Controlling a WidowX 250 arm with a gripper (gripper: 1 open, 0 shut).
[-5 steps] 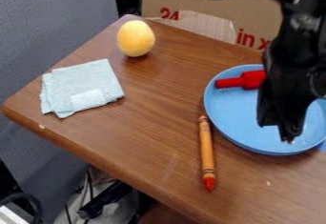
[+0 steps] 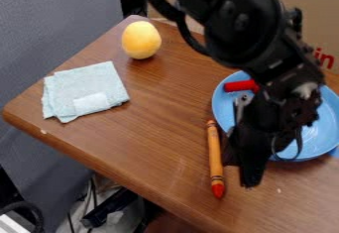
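The black gripper (image 2: 245, 163) hangs low over the near-left part of a blue plate (image 2: 318, 138), just right of an orange crayon (image 2: 215, 163) that lies on the wooden table. Whether its fingers are open or shut cannot be told. A red object (image 2: 240, 85) on the plate is partly hidden by the arm. A yellow round object (image 2: 141, 40) and a folded pale cloth (image 2: 83, 93) rest on the left part of the table.
The table (image 2: 139, 148) is clear between the cloth and the crayon. A cardboard box (image 2: 318, 34) stands at the back right. The table's left edge drops to a grey area.
The gripper has moved left and down from over the middle of the plate toward the crayon. The arm now covers more of the red object.
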